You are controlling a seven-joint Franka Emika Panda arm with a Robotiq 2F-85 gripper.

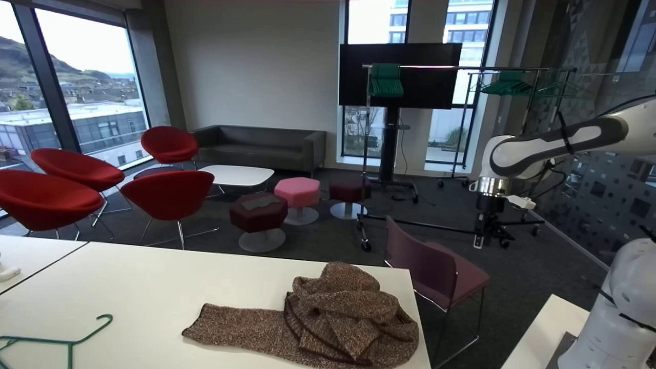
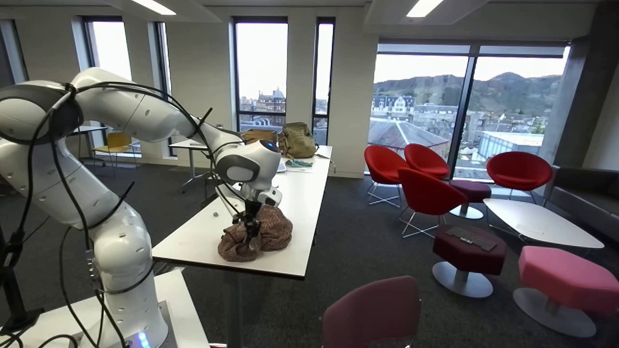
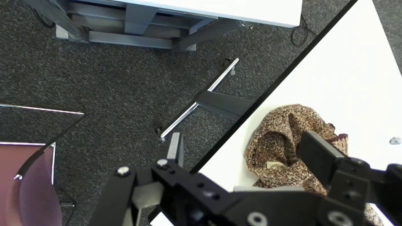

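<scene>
A crumpled brown speckled garment (image 1: 353, 307) with dark trim lies at the end of the white table (image 1: 166, 277), one long part stretched out to the left. In the wrist view the bunched garment (image 3: 279, 137) shows a small pale label (image 3: 277, 165). My gripper (image 1: 484, 241) hangs in the air, apart from the cloth and off to the right in exterior view 1. Its two fingers stand wide apart in the wrist view, the left finger (image 3: 174, 147) over the floor side and nothing held. A green hanger (image 1: 70, 342) rests on the table, partly cut off by the frame.
A purple chair (image 1: 424, 261) stands beside the table's end. Behind it is a clothes rail with green hangers (image 1: 386, 80). A bag (image 2: 297, 139) sits at the table's far end. The table between bag and garment is largely clear.
</scene>
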